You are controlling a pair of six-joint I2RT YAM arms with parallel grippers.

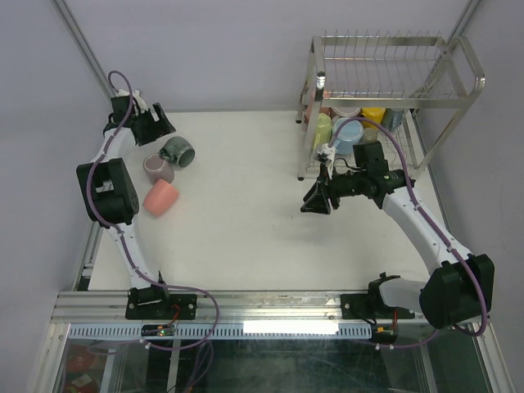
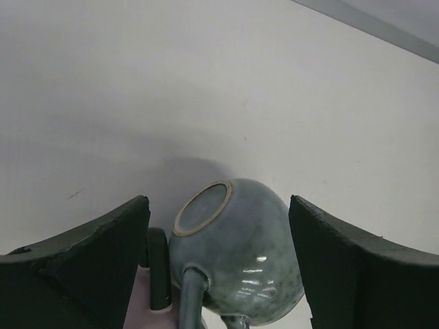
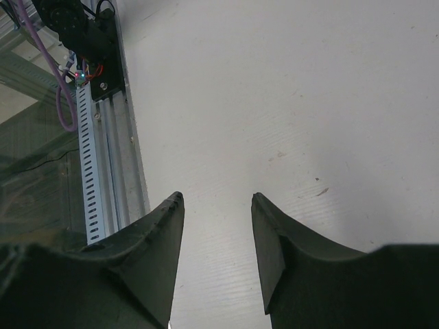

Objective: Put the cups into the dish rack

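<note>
Three cups lie at the table's left: a grey-green one (image 1: 177,151) on its side, a pinkish-grey one (image 1: 159,169) and a coral one (image 1: 160,196). My left gripper (image 1: 155,123) is open above and just behind the grey-green cup; in the left wrist view that cup (image 2: 240,253) sits low between the fingers, with part of the pinkish cup (image 2: 137,308) beside it. The dish rack (image 1: 393,102) stands at the back right with several cups on its lower level. My right gripper (image 1: 318,198) hangs open in front of it, over bare table (image 3: 329,123).
The middle and front of the table (image 1: 237,229) are clear. The rack's upper level is empty. The table's left edge runs close by the left arm, and the rear wall is behind the cups.
</note>
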